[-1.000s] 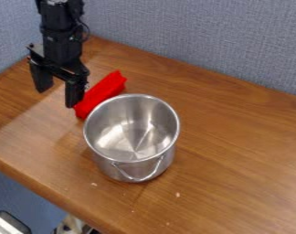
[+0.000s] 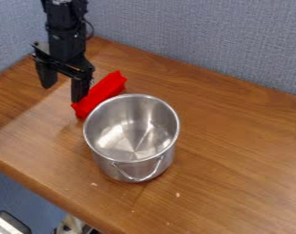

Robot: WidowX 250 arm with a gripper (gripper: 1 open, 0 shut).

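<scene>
My black gripper (image 2: 63, 75) hangs at the upper left, fingers (image 2: 82, 87) apart and open, beside a red object (image 2: 100, 90) that lies on the wooden table. The gap between the fingers shows no held thing. A steel pot (image 2: 132, 148) stands at the centre, just in front of the red object and partly overlapping it in view.
The table (image 2: 236, 137) is bare on the right side and at the front left. Its left edge borders a grey-blue background, with a dark object (image 2: 10, 222) at the lower left corner beyond it.
My gripper has shifted very slightly; the pot and the red object look unmoved.
</scene>
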